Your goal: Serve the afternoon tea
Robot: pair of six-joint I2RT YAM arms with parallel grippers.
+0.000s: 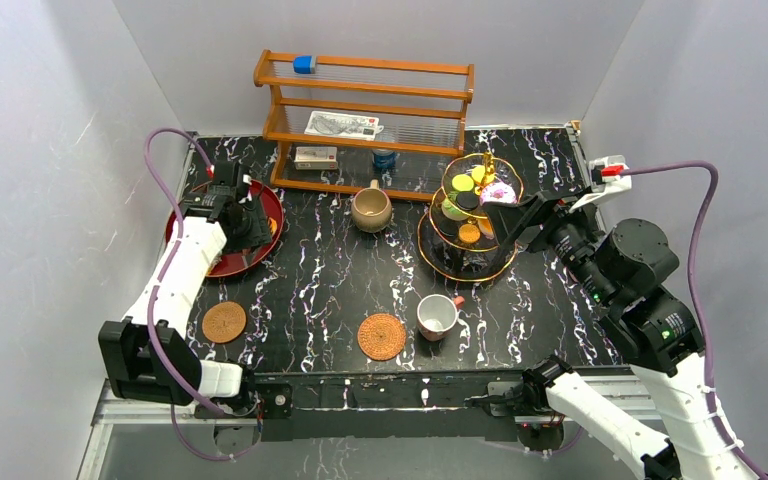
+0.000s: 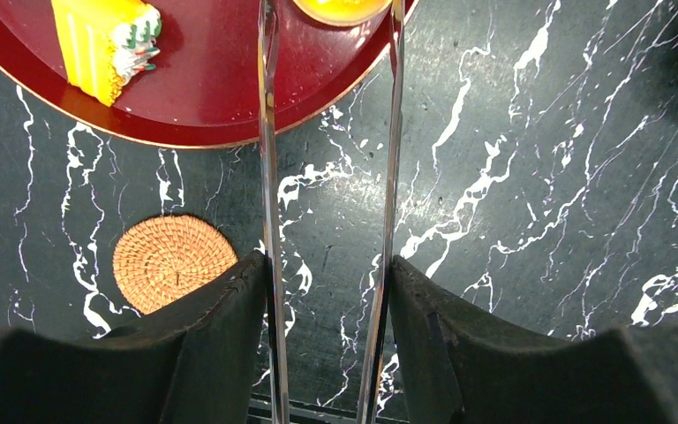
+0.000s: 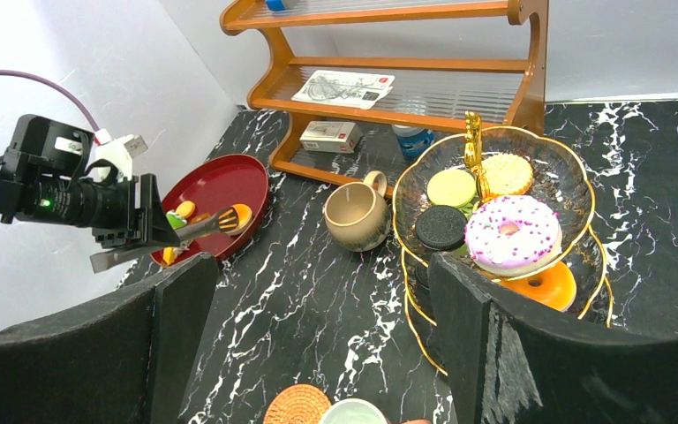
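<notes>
My left gripper hangs over the red plate, part open with two metal strips between its fingers; their ends reach a round yellow treat at the plate's edge. A yellow cake slice lies on the plate. My right gripper stands open and empty beside the gold-rimmed tiered stand, which holds a pink sprinkled donut, an orange donut and cookies. A beige mug stands mid-counter, a white cup nearer the front.
A wooden rack stands at the back. Woven coasters lie at front left and front centre. The counter between plate, mug and coasters is clear.
</notes>
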